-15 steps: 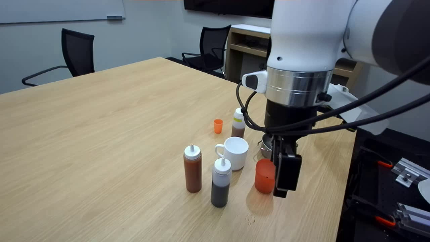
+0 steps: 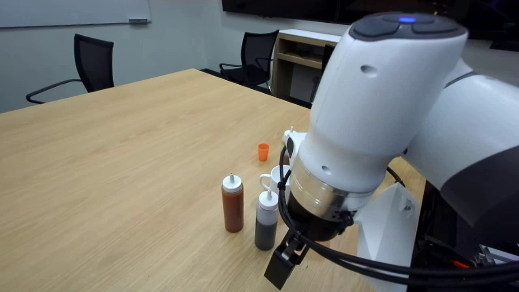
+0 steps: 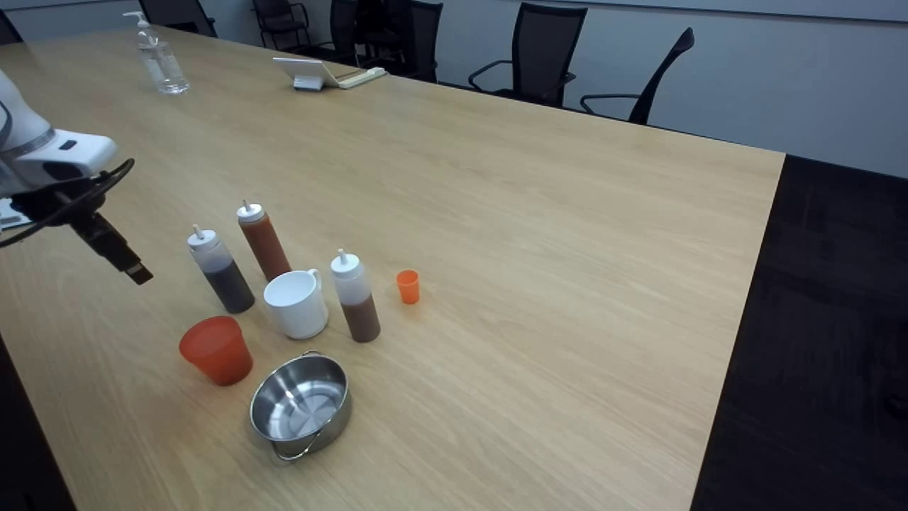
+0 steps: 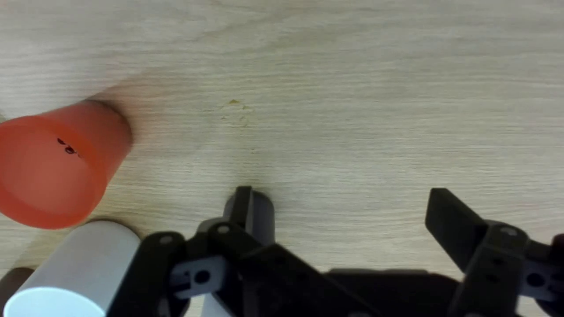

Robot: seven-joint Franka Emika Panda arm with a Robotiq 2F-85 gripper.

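Observation:
My gripper stands open in the wrist view, with only bare table between its fingers. A dark-sauce squeeze bottle (image 4: 263,214) shows partly behind the left finger; whether they touch I cannot tell. In exterior view 2 that bottle (image 3: 228,281) stands upright with a white nozzle cap, to the right of my gripper (image 3: 139,274). A brown-red sauce bottle (image 3: 265,247) and a white mug (image 3: 298,306) stand close by it. The red cup (image 3: 220,350) is upright and empty, and shows at the left of the wrist view.
A steel pot (image 3: 333,421) with wire handles, a half-full sauce bottle (image 3: 362,316) and a small orange cup (image 3: 409,288) stand farther along the table. Wide bare table lies beyond them. A sanitizer bottle (image 3: 163,64) is far back.
The arm has come lower and tilted, its gripper shifting left in exterior view 1 toward the dark-sauce bottle. It now hides the red cup and pot there. The bottles have not moved.

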